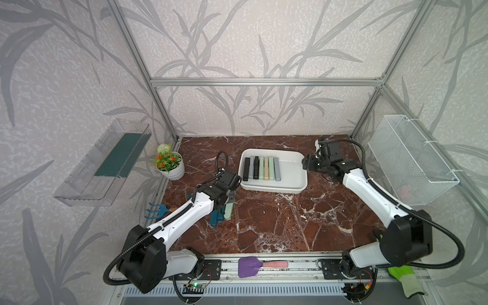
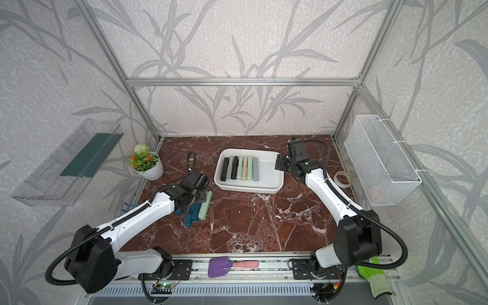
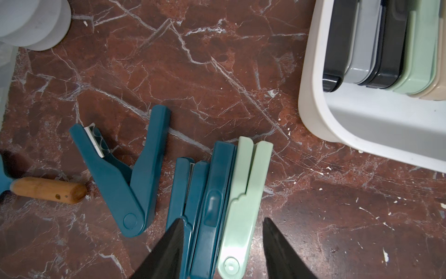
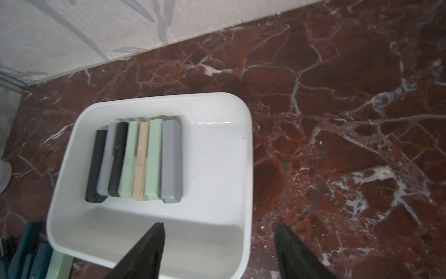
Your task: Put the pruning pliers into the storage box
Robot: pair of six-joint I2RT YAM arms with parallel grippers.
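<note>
In the left wrist view, several folding teal and mint tools, which look like the pliers, lie on the table. A teal one [image 3: 147,176] is spread into a V with a metal piece at one tip. Beside it, closed teal pliers [image 3: 212,204] and mint pliers [image 3: 241,218] lie side by side. My left gripper hovers over these closed ones, open, its fingers apart and holding nothing. The white storage box [image 4: 211,153] holds a row of black, grey, mint and beige pliers [image 4: 140,160]. Near its right end, my right gripper is open and empty.
A garden fork's wooden handle [image 3: 48,189] lies left of the V-shaped pliers. A flower pot [image 1: 175,170] stands at the back left. A white wire basket [image 1: 411,157] hangs at the right. The table front of the box is clear.
</note>
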